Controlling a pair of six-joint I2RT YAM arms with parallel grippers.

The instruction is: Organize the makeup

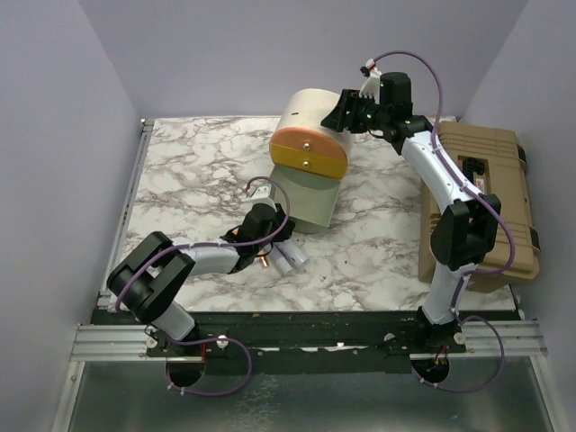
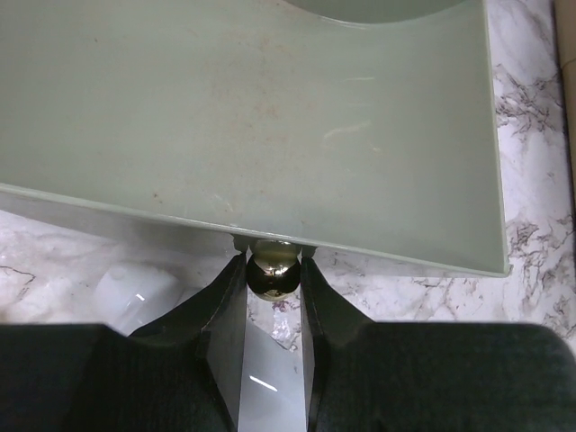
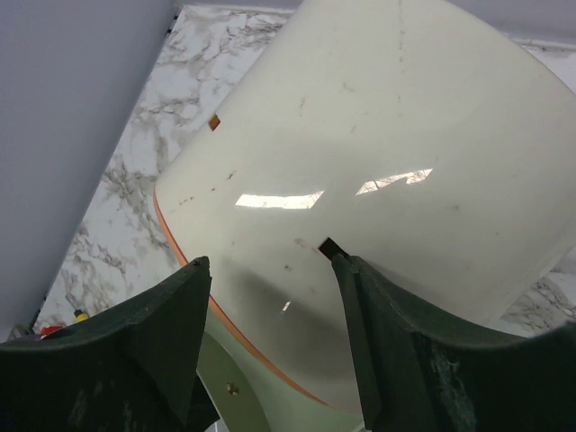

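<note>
A rounded white organizer (image 1: 301,112) with orange and yellow drawer fronts stands at the back centre, its pale green bottom drawer (image 2: 252,117) pulled out. My left gripper is shut on that drawer's brass knob (image 2: 273,279). My right gripper is at the top of the organizer's white body (image 3: 360,135), its fingers parted across the curved surface. Clear and white makeup containers (image 2: 135,292) lie on the marble below the drawer, partly hidden by the left gripper.
A large tan case (image 1: 477,153) fills the right side of the marble table. The back left of the tabletop looks clear.
</note>
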